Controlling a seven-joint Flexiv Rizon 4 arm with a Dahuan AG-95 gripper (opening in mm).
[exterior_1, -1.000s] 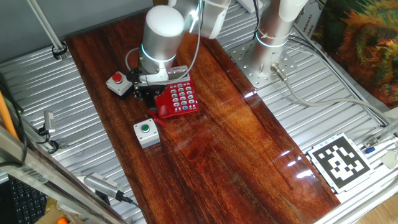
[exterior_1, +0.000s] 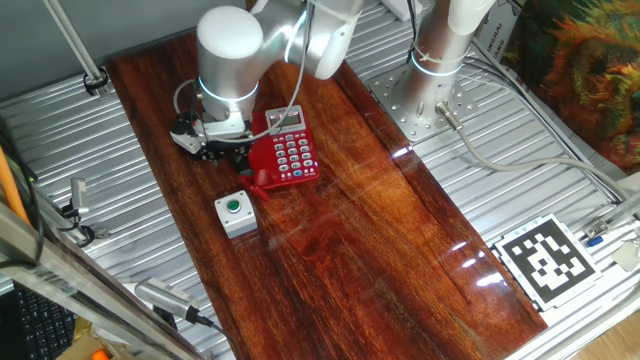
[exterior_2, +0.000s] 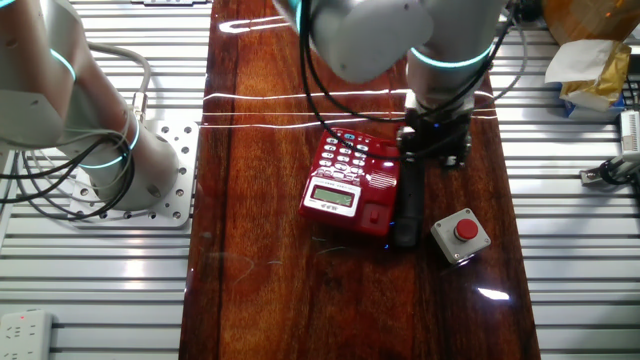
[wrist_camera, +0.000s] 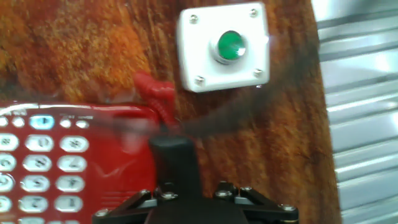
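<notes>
A red desk phone (exterior_1: 285, 150) with white keys lies on the brown wooden table, its grey display at one end. The black handset (exterior_2: 408, 200) shows along the phone's side, and a red coiled cord (wrist_camera: 155, 96) comes off its end. My gripper (exterior_1: 215, 148) is low beside the phone's handset side. In the wrist view, black finger parts (wrist_camera: 134, 204) show at the bottom edge, with the dark handset (wrist_camera: 174, 163) running down between them. Whether the fingers grip it cannot be made out.
A white box with a green button (exterior_1: 234, 207) sits close to the phone's cord end. Another box with a red button (exterior_2: 465, 230) stands near the handset's other end. The table (exterior_1: 370, 260) is bare on its large front part.
My gripper has moved left in exterior view 1, in front of the red-button box, which it now hides. The phone's base and green-button box have stayed put.
</notes>
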